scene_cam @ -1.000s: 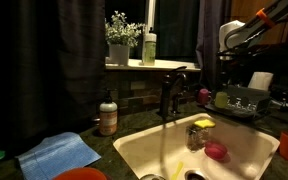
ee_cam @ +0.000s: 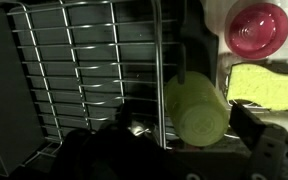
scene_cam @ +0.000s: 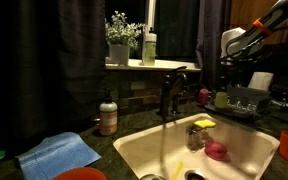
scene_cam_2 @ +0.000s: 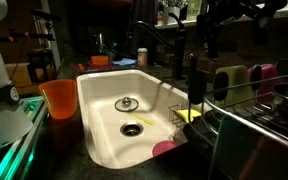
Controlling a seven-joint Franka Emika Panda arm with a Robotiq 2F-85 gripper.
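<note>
A green cup (ee_cam: 199, 113) stands at the edge of the wire dish rack (ee_cam: 94, 52). In the wrist view my gripper is open above it, one dark finger on each side, with nothing held. Exterior view 2 shows my gripper (scene_cam_2: 236, 38) as a dark shape above the rack, apart from the green cup (scene_cam_2: 222, 84). Beside that cup is a pink cup (scene_cam_2: 264, 76). In exterior view 1 the green cup (scene_cam: 221, 100) stands at the rack's left end, below the arm.
The white sink (scene_cam_2: 102, 120) holds a pink round item (scene_cam: 216, 150). A yellow sponge (ee_cam: 264, 86) rests in a wire holder at the sink's rim. The black faucet (scene_cam: 169, 92) rises behind. An orange-red container (scene_cam_2: 60, 98) stands on the counter.
The arm at the upper right of exterior view 1 has shifted slightly over the rack. The cups, sponge and sink items have stayed where they were.
</note>
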